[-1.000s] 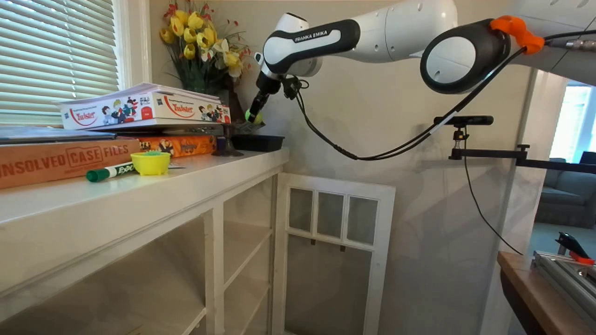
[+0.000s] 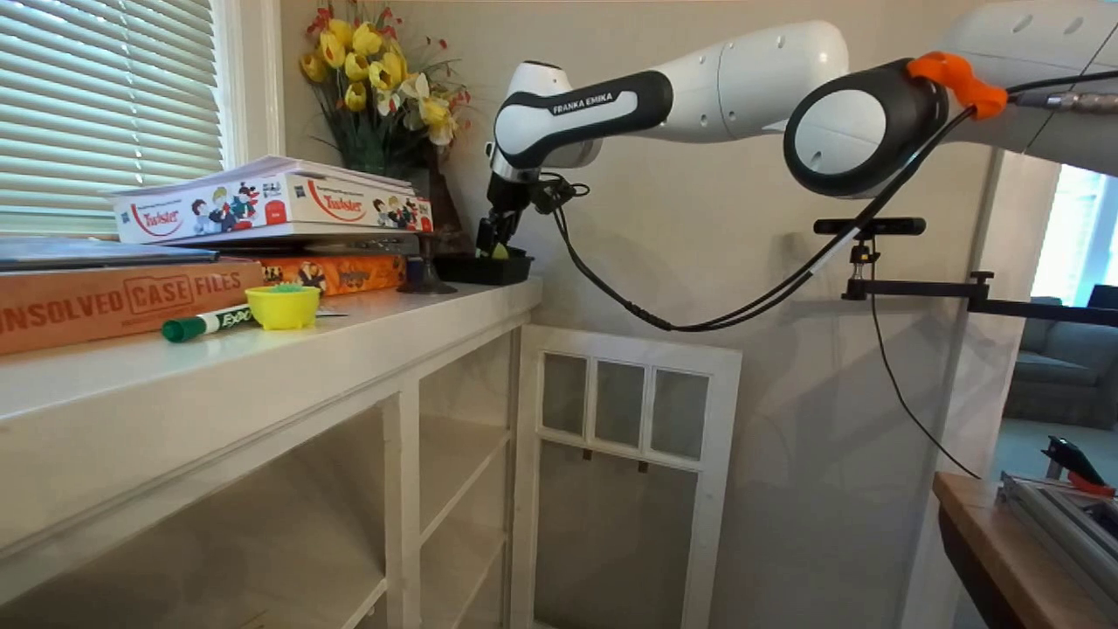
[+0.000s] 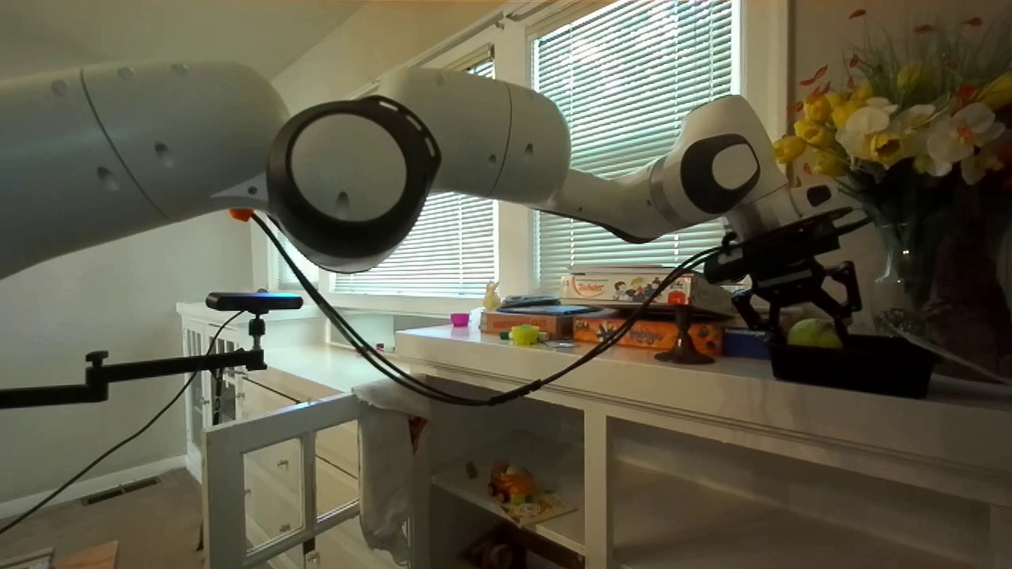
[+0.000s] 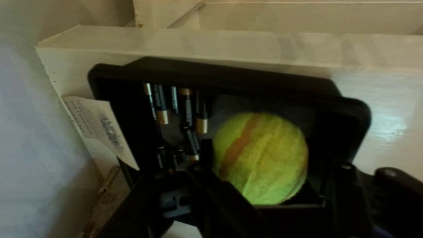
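Note:
A yellow-green tennis ball [image 4: 263,158] with an orange stripe is low in the black tray [image 4: 238,75], towards the tray's right half in the wrist view. My gripper reaches down at it, shut on the ball with a finger on either side. From the second exterior view, the ball [image 3: 813,333] shows its top above the tray's rim [image 3: 854,365], under the gripper [image 3: 808,321]. Whether the ball touches the tray floor is hidden. Several batteries [image 4: 188,107] lie in the tray's left half.
Close behind the tray stands a flower vase [image 3: 887,251]. A dark candle holder [image 3: 684,337], stacked game boxes [image 2: 272,204], a yellow cup [image 2: 283,307] and a green marker [image 2: 206,323] share the white cabinet top [image 2: 388,325]. A printed paper [image 4: 99,127] leans at the tray.
My gripper has come down with the ball from above the tray to inside its rim. The wrist has turned more upright. The tray has stayed in place.

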